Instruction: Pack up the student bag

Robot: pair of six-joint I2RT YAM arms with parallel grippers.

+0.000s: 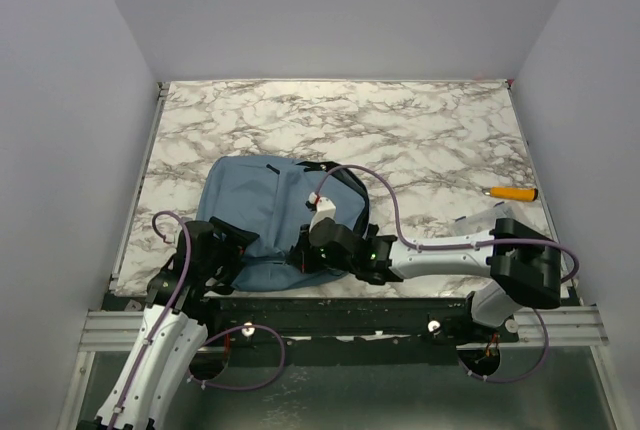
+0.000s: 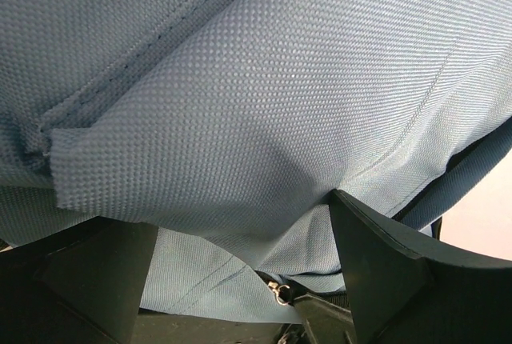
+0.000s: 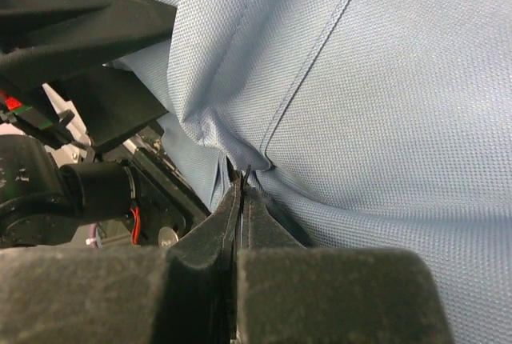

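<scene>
The blue-grey bag (image 1: 260,190) lies flat at the front left of the marble table, its fabric filling both wrist views. My left gripper stands open low on the bag's left part, its fingers against folded fabric, with a zipper pull (image 2: 278,294) visible between them. My right gripper (image 1: 300,258) is at the bag's front middle, near a folded flap edge (image 3: 224,136). In the right wrist view its fingertips are shut together just below that fold; I cannot tell whether any thin fabric is between them.
An orange box cutter (image 1: 512,194) and a clear pouch (image 1: 478,218) lie on the table (image 1: 440,125) at the right. The back and right of the table are mostly clear. Both arms sit close together over the bag's front.
</scene>
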